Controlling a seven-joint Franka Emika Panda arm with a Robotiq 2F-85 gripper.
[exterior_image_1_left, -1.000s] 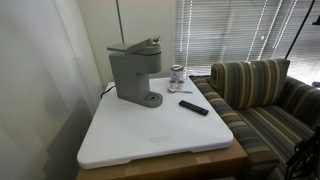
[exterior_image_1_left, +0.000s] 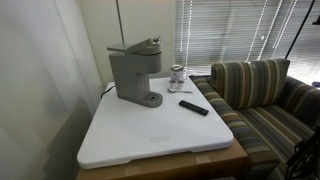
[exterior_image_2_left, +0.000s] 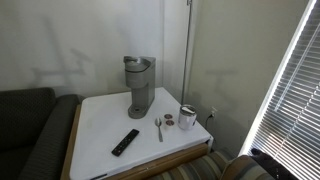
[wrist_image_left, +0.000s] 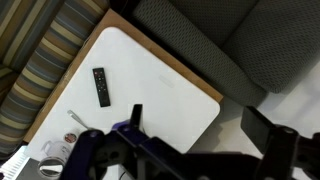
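My gripper stands open high above the white table (wrist_image_left: 140, 80) in the wrist view, its dark fingers (wrist_image_left: 137, 116) wide apart and nothing held between them. On the table lies a black remote (exterior_image_1_left: 194, 107), clear of the gripper. A grey coffee maker (exterior_image_1_left: 130, 75) stands upright toward the back in the first exterior view. Near it are a white and silver container (exterior_image_2_left: 187, 117), a spoon (exterior_image_2_left: 159, 130) and two small brown round items (exterior_image_2_left: 169, 119). In the wrist view the gripper body hides part of the tabletop.
A striped armchair (exterior_image_1_left: 255, 85) adjoins one side of the table, and a dark grey sofa (exterior_image_2_left: 35, 125) sits by another. Walls and window blinds (exterior_image_1_left: 220, 30) close off the back. The front of the tabletop (exterior_image_1_left: 150, 135) is bare.
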